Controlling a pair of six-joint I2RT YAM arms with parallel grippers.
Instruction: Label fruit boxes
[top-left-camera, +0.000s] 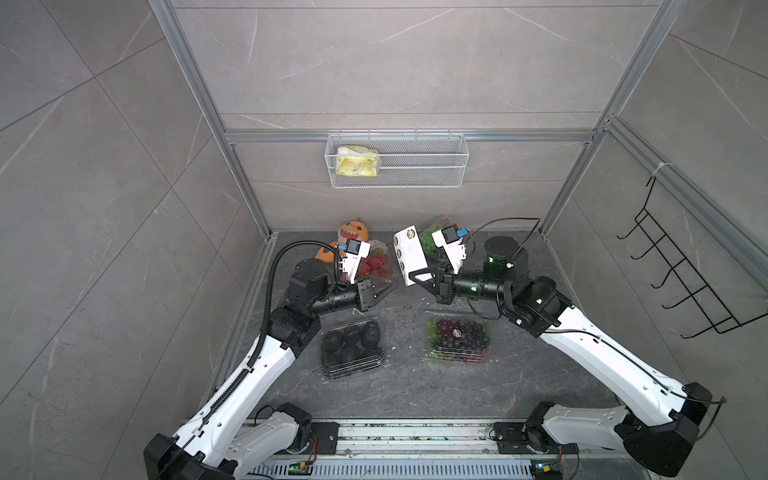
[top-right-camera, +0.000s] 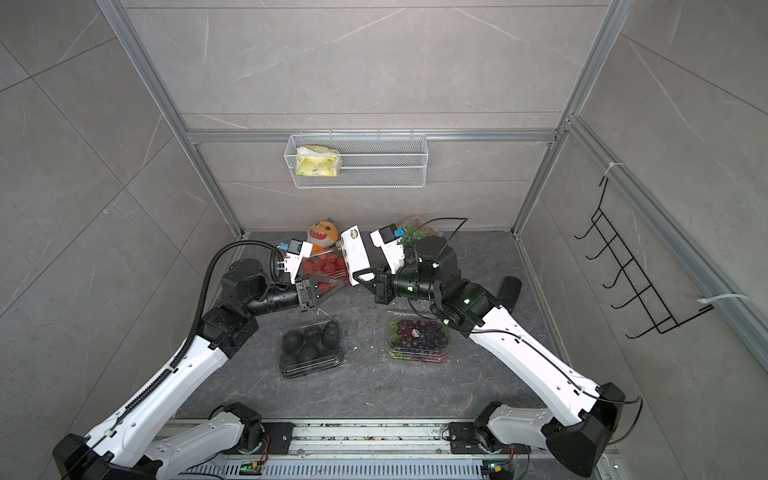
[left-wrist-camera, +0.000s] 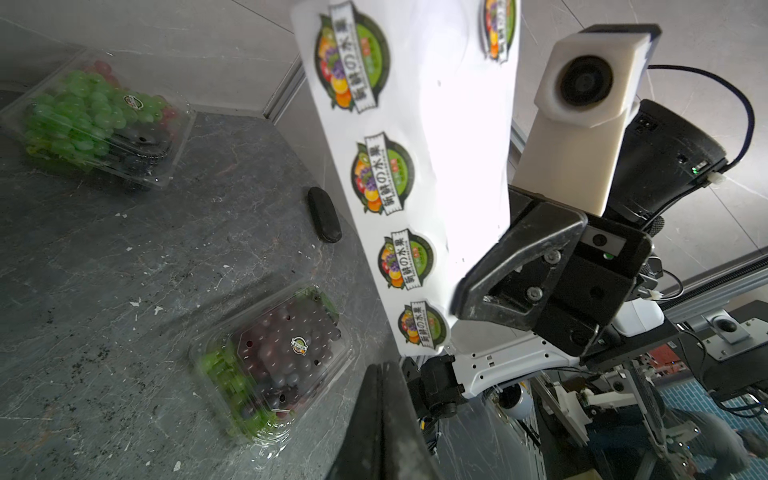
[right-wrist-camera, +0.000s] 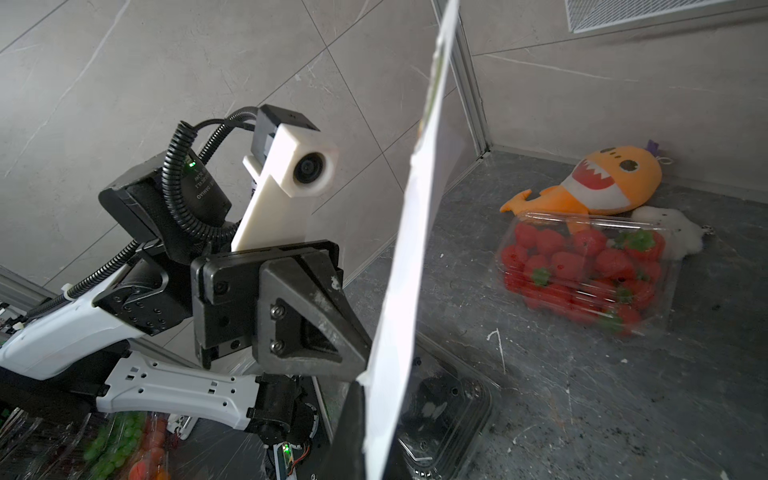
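A white sticker sheet (left-wrist-camera: 472, 144) stands upright in my right gripper (top-left-camera: 411, 277), which is shut on its lower end. Round fruit stickers (left-wrist-camera: 405, 257) run down one side of the sheet, the lowest at its bottom corner. My left gripper is shut with nothing between its fingers, its tips just below that corner. A clear box of dark and green grapes (top-right-camera: 417, 336) bears a sticker, and so does the green grape box (left-wrist-camera: 92, 120) behind. No sticker shows on the strawberry box (right-wrist-camera: 584, 272) or the dark fruit box (top-left-camera: 352, 348).
An orange shark toy (right-wrist-camera: 616, 180) and a white plush (right-wrist-camera: 672, 228) lie behind the strawberries. A black oblong object (left-wrist-camera: 324, 214) rests on the counter to the right. The wire basket (top-left-camera: 424, 160) hangs on the back wall. Front counter space is bare around the boxes.
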